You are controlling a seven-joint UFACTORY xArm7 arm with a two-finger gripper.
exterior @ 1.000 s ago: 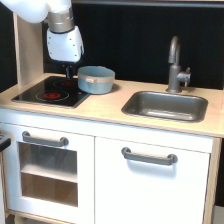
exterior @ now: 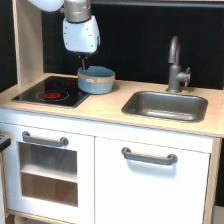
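A blue-grey pot point(exterior: 99, 84) stands on the wooden counter at the right edge of the black stovetop point(exterior: 45, 93). The white robot arm comes down from the top left. Its dark gripper point(exterior: 83, 68) is at the pot's left rear rim, close to it or touching; which of these cannot be made out. The fingers are small and dark against the black back wall, so how the fingers stand does not show.
To the right a steel sink point(exterior: 165, 104) is set into the counter point(exterior: 122, 95), with a dark faucet point(exterior: 177, 70) behind it. Below are two white cabinet fronts with grey handles point(exterior: 150, 156). Bare counter lies between pot and sink.
The arm and gripper have moved right and slightly up, from over the stovetop left of the pot to its left rim. The pot has not visibly moved.
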